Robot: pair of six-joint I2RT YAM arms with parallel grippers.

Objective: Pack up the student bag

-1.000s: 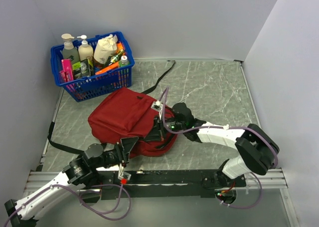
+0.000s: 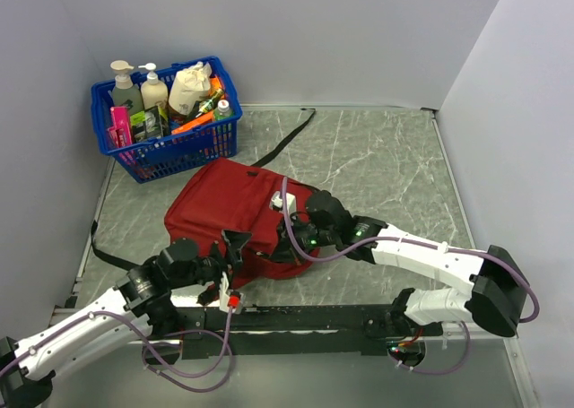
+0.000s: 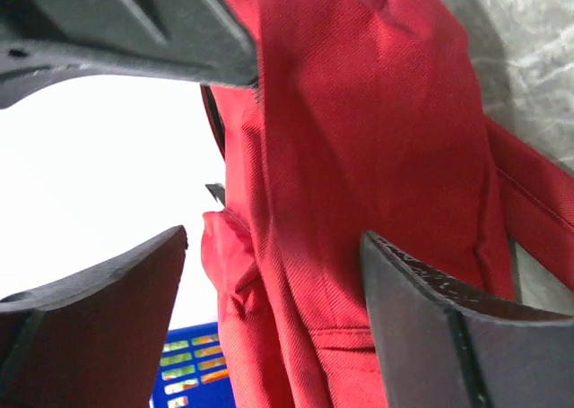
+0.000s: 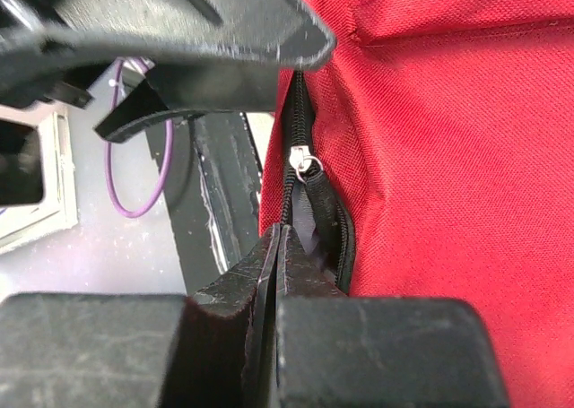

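The red bag [image 2: 220, 202] lies in the middle of the table. Its near edge is between my two grippers. My left gripper [image 2: 237, 247] hangs over that edge; in the left wrist view its fingers [image 3: 99, 327] stand wide apart, with red fabric behind the gap and nothing gripped. Just to its right, my right gripper [image 2: 271, 255] is shut at the bag's near right side. In the right wrist view its closed tips lie against a black zipper [image 4: 299, 112] with a metal slider [image 4: 302, 160] and black pull tab [image 4: 325, 212]. Nothing shows clearly between them.
A blue basket [image 2: 175, 164] at the back left holds bottles [image 2: 154, 92], a pink box [image 2: 120, 125] and other items. Black straps [image 2: 287, 139] extend from the bag. The table [image 2: 377, 166] is clear at the back right.
My left gripper has moved right and slightly away from the table's front edge. The right arm has shifted right and toward the front. The bag has slid slightly right.
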